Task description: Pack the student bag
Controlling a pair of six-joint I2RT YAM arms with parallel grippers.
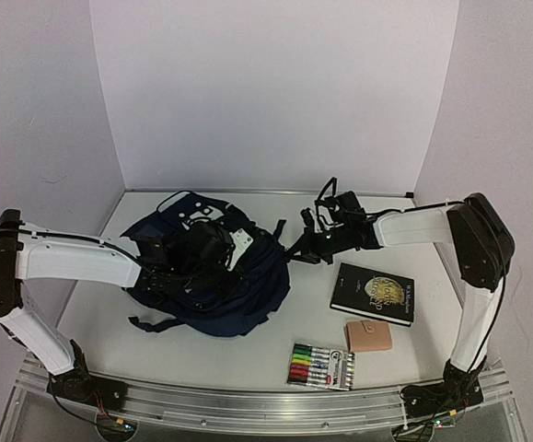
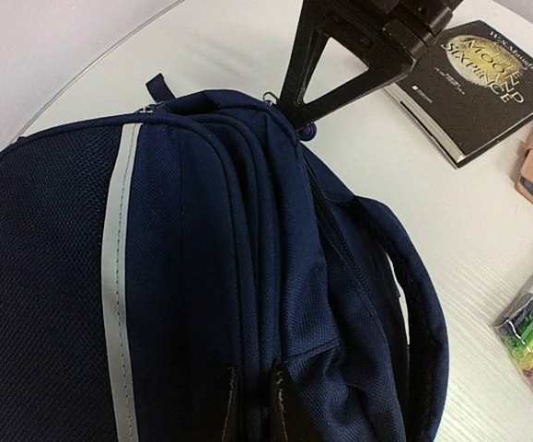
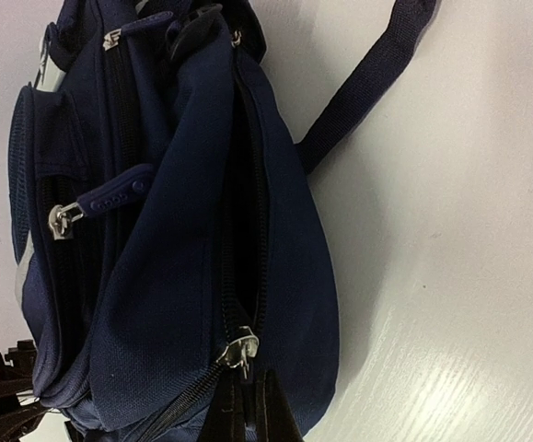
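The navy backpack (image 1: 257,299) lies on the left half of the table. My left gripper is over it, its two fingers close together and shut on a fold of the bag's cloth. At the bag's right end, my right gripper is shut on a metal zipper pull (image 3: 241,350). Above that pull the zipper's two tooth rows stand apart, leaving a dark gap (image 3: 243,212). On the table's right side lie a black book (image 1: 372,293), a pink wallet (image 1: 368,336) and a pack of coloured markers (image 1: 321,366), all outside the bag.
A loose strap (image 1: 156,324) trails from the bag's front left. Bare table (image 1: 312,313) lies between the bag and the book. Walls stand at the back and both sides, and a metal rail (image 1: 248,396) runs along the front edge.
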